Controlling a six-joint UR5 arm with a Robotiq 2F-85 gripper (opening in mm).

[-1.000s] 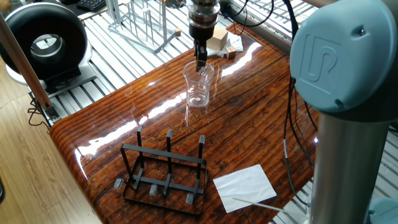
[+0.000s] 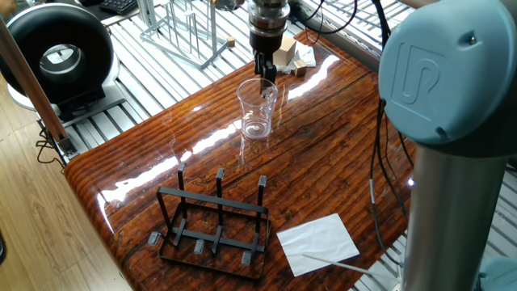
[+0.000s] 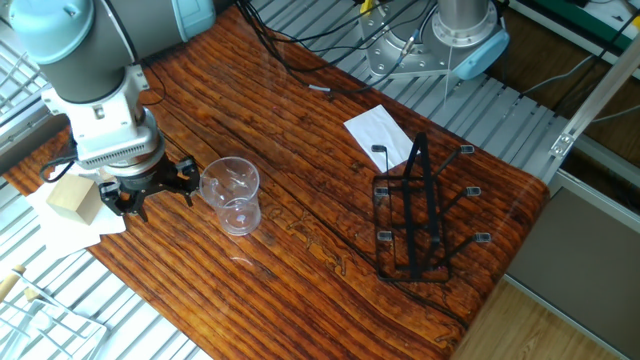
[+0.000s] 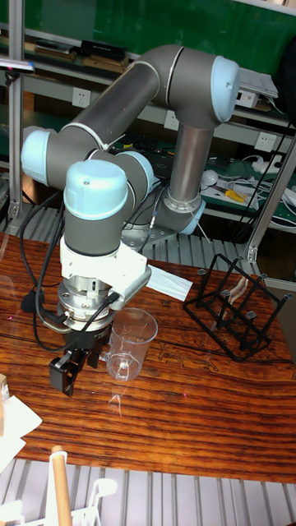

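Observation:
A clear, flared cup (image 2: 254, 121) stands upright on the glossy wooden table, and its glass wall (image 3: 239, 212) shows well in exterior view 2. My gripper (image 3: 166, 204) points down beside the cup, on the side toward the boxes, its two fingers spread apart with nothing seen between them. The nearer finger is very close to the cup's side; whether they touch I cannot tell. In exterior view 1 the gripper (image 2: 265, 79) overlaps the cup's rim. Exterior view 3 has the cup (image 4: 132, 338) just right of the gripper (image 4: 80, 366).
A black wire rack (image 2: 218, 236) stands near the table's corner, with a white sheet (image 2: 317, 243) lying beside it. Small wooden boxes (image 3: 74, 199) sit on paper by the gripper. Cables (image 3: 290, 65) run along the arm's side. Bare wood separates cup and rack.
My gripper has shifted slightly right and its fingers now look more separated in exterior view 1. The cup's rim has moved slightly left since about a second ago; the rack is unmoved.

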